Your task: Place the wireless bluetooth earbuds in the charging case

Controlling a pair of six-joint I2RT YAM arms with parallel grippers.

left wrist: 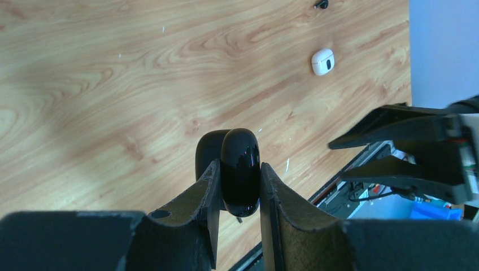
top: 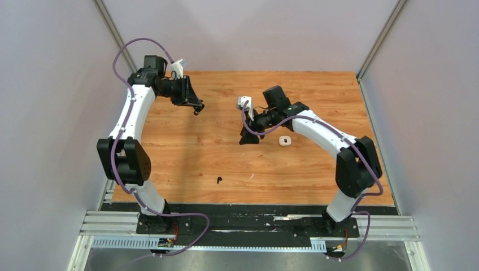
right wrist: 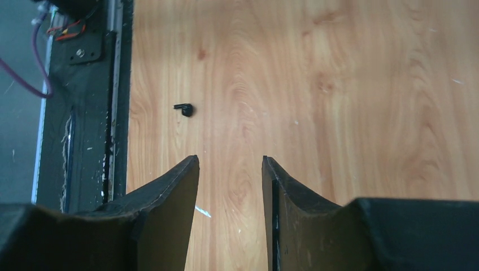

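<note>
My left gripper (top: 196, 103) is at the upper left of the table, shut on a glossy black charging case (left wrist: 239, 169), which fills its fingertips in the left wrist view. My right gripper (top: 248, 139) hangs over the middle, open and empty. A small black earbud (right wrist: 186, 110) lies near the front edge, also visible in the top view (top: 219, 179). Another small dark piece (left wrist: 321, 4) lies at the top of the left wrist view.
A white case (top: 284, 141) with a dark spot lies right of the right gripper. The table's front edge borders a black rail (top: 243, 209). The front middle of the wood is mostly clear.
</note>
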